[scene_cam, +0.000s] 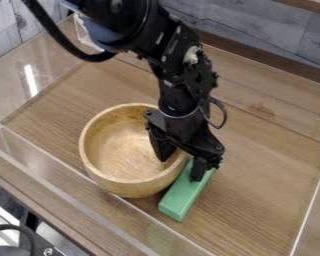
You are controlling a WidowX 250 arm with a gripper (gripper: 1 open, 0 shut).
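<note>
My black gripper (184, 150) reaches down from the top over the right side of a wide tan bowl (112, 157). One of its fingertips is inside the bowl's right rim, the other at the upper end of a green rectangular object (183, 195), which lies on the wooden table just right of the bowl. The dark fingers are open, with the bowl's right rim between them.
Bare wooden table (256, 190) spreads to the right and upper left. A pale panelled wall (276, 40) stands at the back. A black cable lies at the lower left corner.
</note>
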